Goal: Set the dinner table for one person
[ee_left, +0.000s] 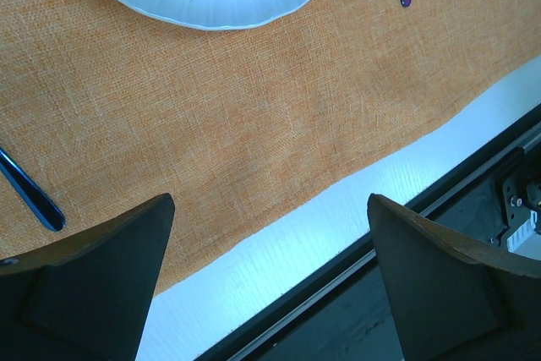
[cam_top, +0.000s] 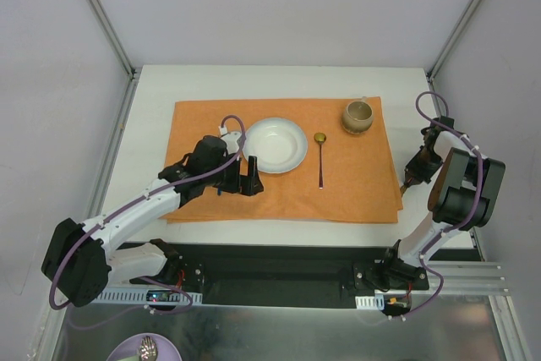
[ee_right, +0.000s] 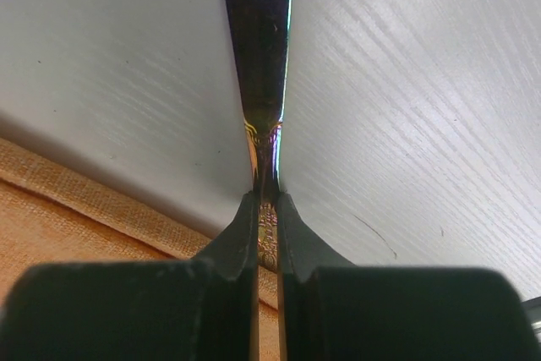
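Note:
An orange placemat (cam_top: 355, 192) holds a white plate (cam_top: 275, 143), a long spoon (cam_top: 320, 150) right of it and a mug (cam_top: 357, 116) at top right. A dark utensil handle (ee_left: 30, 192) lies left of the plate. My left gripper (cam_top: 250, 173) stands open over the mat's lower left, nothing between its fingers. At the mat's right edge my right gripper is low over an iridescent knife (ee_right: 260, 48) on the white table, its fingertips closed in around the knife's narrow part; how firmly is unclear.
White table (cam_top: 254, 82) is clear behind the mat. A purple bowl (cam_top: 126, 352) with silverware sits below the table at bottom left. A dark rail runs along the near edge.

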